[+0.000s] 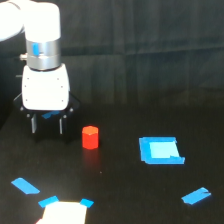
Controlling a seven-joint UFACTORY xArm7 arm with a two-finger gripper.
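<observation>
A small red block [90, 138] stands on the black table, left of the middle of the camera view. Just to its left is my gripper [47, 126], pointing down from the white arm [46, 88]. Its two dark fingers stand apart, and no object shows between them. A gap separates the block from the nearer finger. How high the fingertips are above the table is hard to tell.
Blue tape frames a pale square [163, 150] on the right side. Blue tape strips lie at the front left [25, 186] and front right [196, 196]. A white patch [64, 213] with taped corners is at the front edge. The middle of the table is clear.
</observation>
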